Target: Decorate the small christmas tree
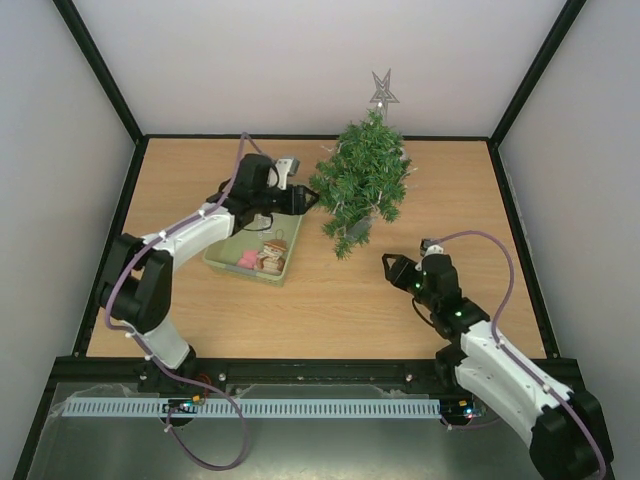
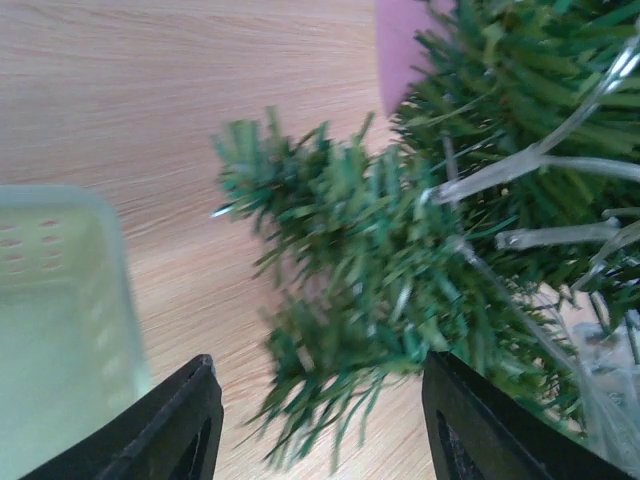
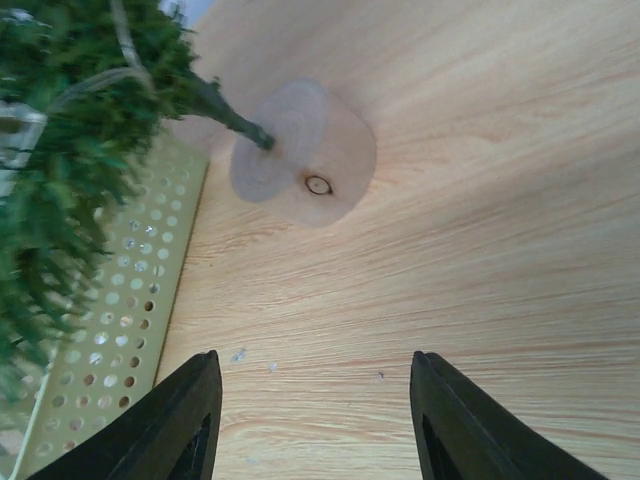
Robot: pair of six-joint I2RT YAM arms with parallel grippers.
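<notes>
The small green tree [image 1: 355,180] stands at the back middle with a silver star on top; its round wooden base [image 3: 300,150] shows in the right wrist view. Left of it is a pale green basket [image 1: 218,258] holding a pink ornament [image 1: 249,259] and a tan figure [image 1: 271,258]. My left gripper [image 1: 305,198] is over the basket's back right, close to the tree's left branches, its fingers apart with no held item visible. My right gripper [image 1: 395,266] hangs over the table right of the tree's lower part, fingers apart and empty.
Bare table [image 1: 330,320] lies in front of the tree and at the right. Walls and a black frame border the table at back and sides. Thin clear strands [image 2: 520,165] run among the branches.
</notes>
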